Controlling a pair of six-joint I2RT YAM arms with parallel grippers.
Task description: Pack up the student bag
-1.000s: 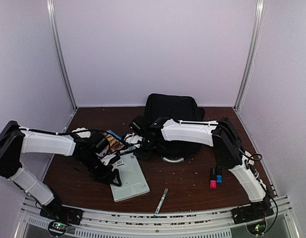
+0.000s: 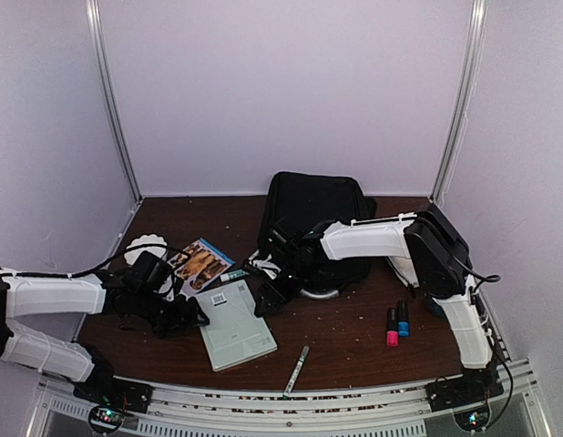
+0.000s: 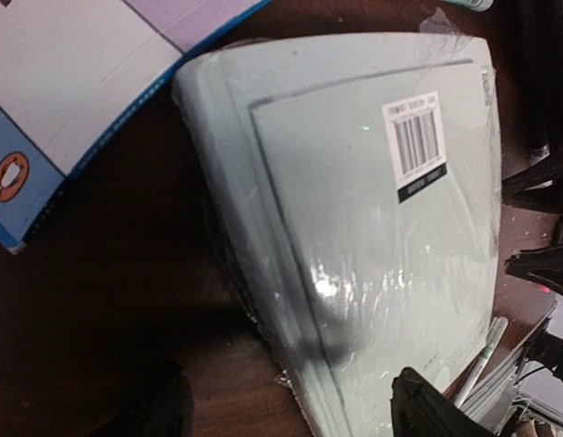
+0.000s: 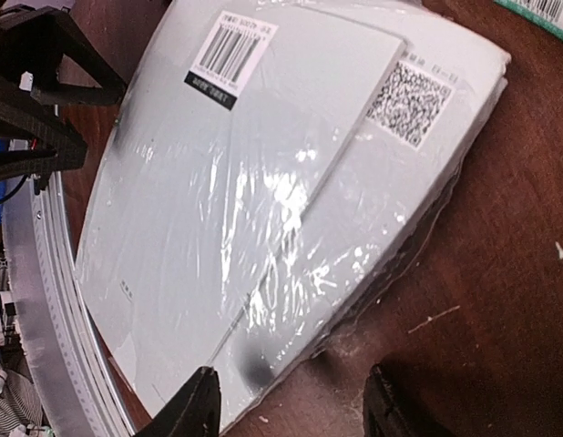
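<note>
A pale shrink-wrapped book (image 2: 236,330) with a barcode label lies flat on the dark table. My left gripper (image 2: 201,316) is at its left edge, its dark fingertips (image 3: 418,405) spread apart, one over the book and one off it. Toward the book's upper right edge, my right gripper (image 2: 263,308) stands open with nothing held; in the right wrist view its fingers (image 4: 192,410) straddle the long edge of the book (image 4: 199,200). The black student bag (image 2: 313,200) lies behind, partly covered by my right arm.
A picture-covered book (image 2: 201,264) lies behind the pale one, with a green-white marker (image 2: 234,275) nearby. A pen (image 2: 297,369) is near the front edge. Pink (image 2: 392,328) and blue (image 2: 403,319) markers sit at right. Bare table separates them from the pen.
The left gripper has drawn back leftward to the pale book's left edge. The right gripper came forward to the book's right side.
</note>
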